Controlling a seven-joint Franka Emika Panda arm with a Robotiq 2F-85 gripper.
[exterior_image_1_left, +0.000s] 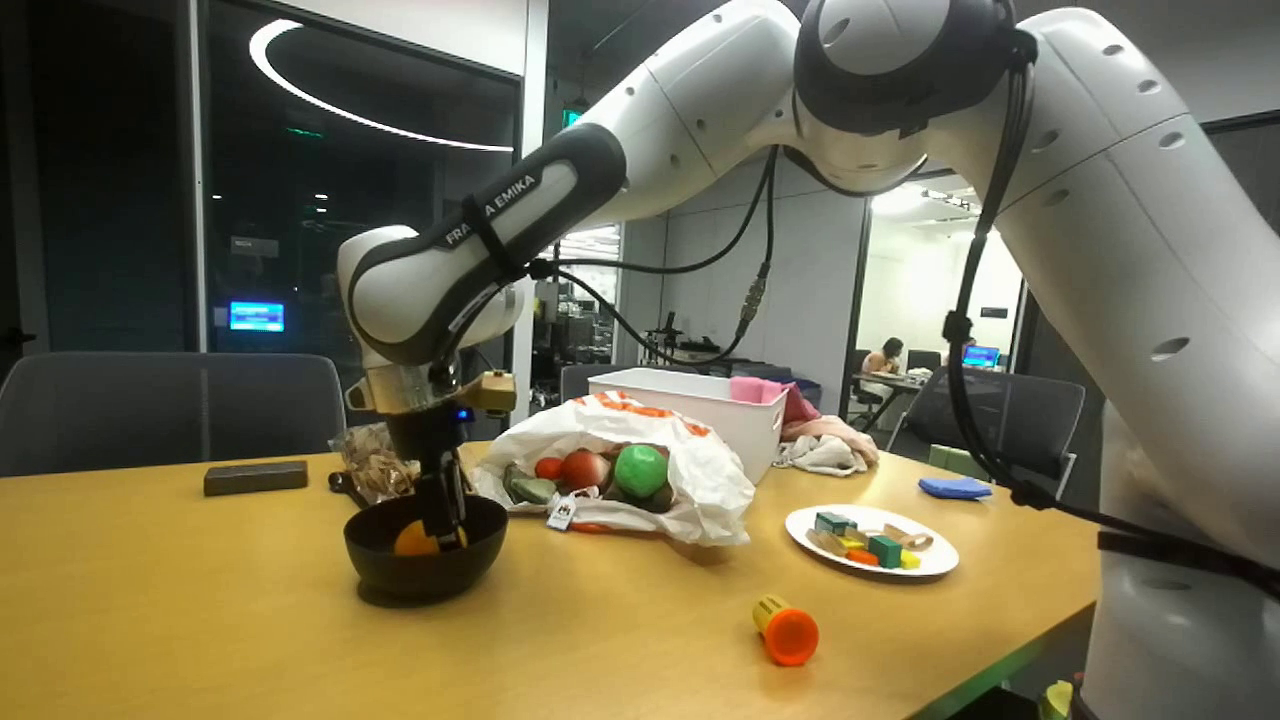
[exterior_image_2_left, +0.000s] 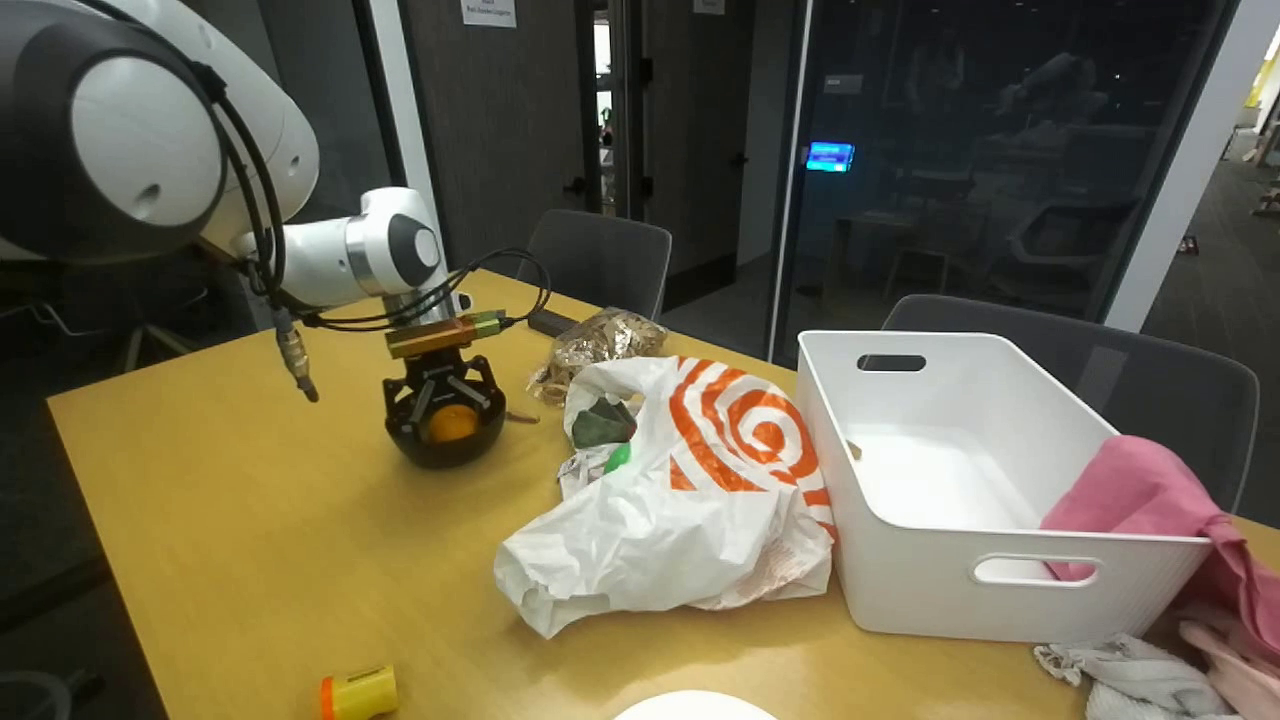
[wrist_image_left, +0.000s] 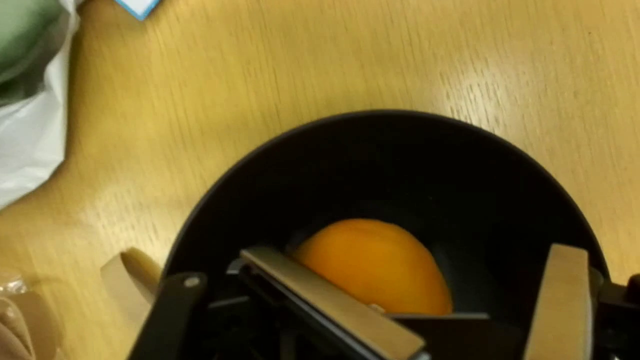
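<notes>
A black bowl (exterior_image_1_left: 426, 574) stands on the table at the left in exterior view 1, holding an orange fruit (wrist_image_left: 378, 264). My gripper reaches down into the bowl with its fingers open. In the wrist view the orange lies between the two fingers, nearer the left one, whose pad (wrist_image_left: 336, 300) covers its lower left side. The right finger's pad (wrist_image_left: 561, 300) is well apart from the fruit, near the bowl's right side. From exterior view 2 the orange shows below the gripper, inside the bowl. Its underside is hidden.
Beside the bowl lies a white plastic bag (exterior_image_1_left: 708, 498) with produce in its mouth. A white bin (exterior_image_2_left: 1008, 588), a plate of blocks (exterior_image_1_left: 804, 528), a yellow container with an orange lid (exterior_image_1_left: 789, 636) and a dark box (exterior_image_1_left: 256, 478) stand around. The table's front left is clear.
</notes>
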